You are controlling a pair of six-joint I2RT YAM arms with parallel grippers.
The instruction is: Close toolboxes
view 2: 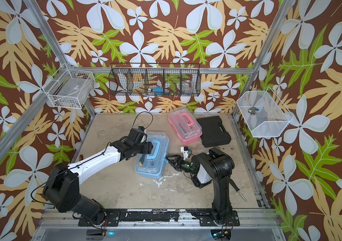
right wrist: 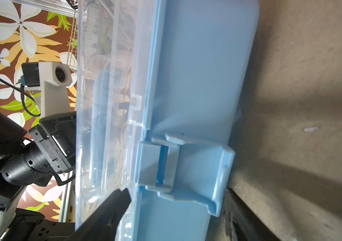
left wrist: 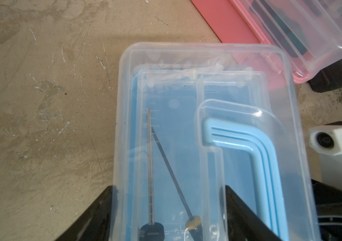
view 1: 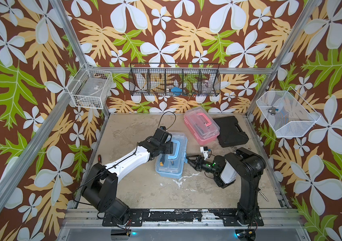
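A blue toolbox (view 1: 170, 168) with a clear lid stands mid-table; the lid lies over its base, with screwdrivers showing through. My left gripper is part open above the lid, left of the light blue handle (left wrist: 265, 168), nothing seen held. On the toolbox's right side, the blue latch (right wrist: 195, 168) sticks outward from the wall. My right gripper stands open there, its fingers near the latch. The pink toolbox (view 1: 203, 127) lies at the back with its clear lid on.
A black case (view 1: 230, 131) rests right of the pink toolbox. Wire baskets hang on the frame, among them a black one (view 1: 174, 82). Bare table (view 1: 122, 132) lies at the left; a screwdriver (view 2: 239, 190) is near the right arm.
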